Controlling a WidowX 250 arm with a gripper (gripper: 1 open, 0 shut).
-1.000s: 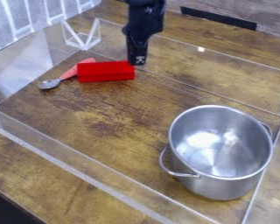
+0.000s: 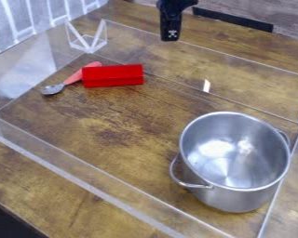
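My black gripper (image 2: 170,33) hangs at the top centre, high above the back of the clear-walled area, and its fingertips are too small to tell whether open or shut. Below it to the left lies a red box (image 2: 112,75). A spoon with a pink handle (image 2: 55,88) lies just left of the box, its handle partly behind it. A large steel pot (image 2: 233,160) stands at the front right.
Clear plastic walls enclose the wooden work surface (image 2: 115,130), whose middle is bare. A white slatted rack (image 2: 27,19) is at the back left, and a dark strip (image 2: 233,20) runs along the back right.
My gripper has risen and moved to the right, away from the red box. The box, spoon and pot have stayed in place.
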